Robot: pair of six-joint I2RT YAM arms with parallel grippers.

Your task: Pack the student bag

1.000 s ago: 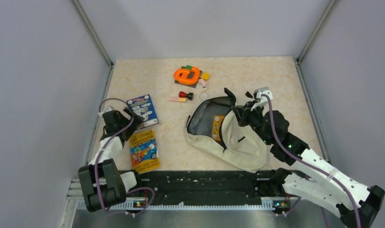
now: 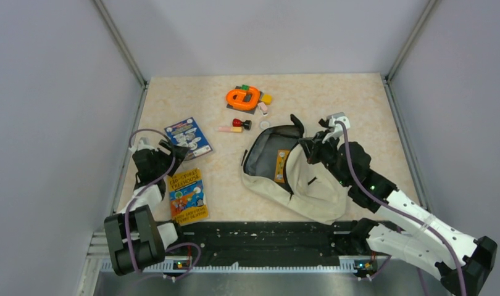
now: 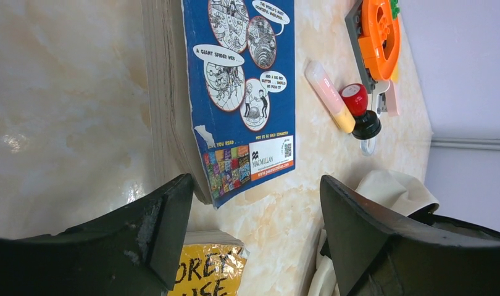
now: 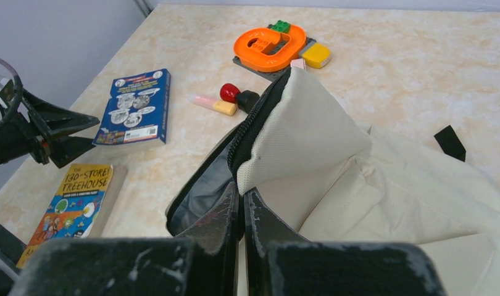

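My left gripper is open at the near end of a blue book (image 3: 238,80), one finger against its page edge. A yellow treehouse book (image 2: 187,197) lies below it. The cream bag (image 2: 318,197) lies open at centre right, a yellow item (image 2: 280,165) inside its dark compartment. My right gripper is shut at the bag's raised zipped rim (image 4: 297,123); whether fabric is between the fingertips is hard to tell.
At the back middle lie an orange toy (image 2: 242,97), a yellow piece (image 2: 266,99), a red-and-black stamp (image 2: 241,123), a pink-yellow tube (image 2: 229,129) and small items. The back corners are clear.
The left arm has shifted slightly at the blue book, which has moved a little. The right arm has moved very slightly left.
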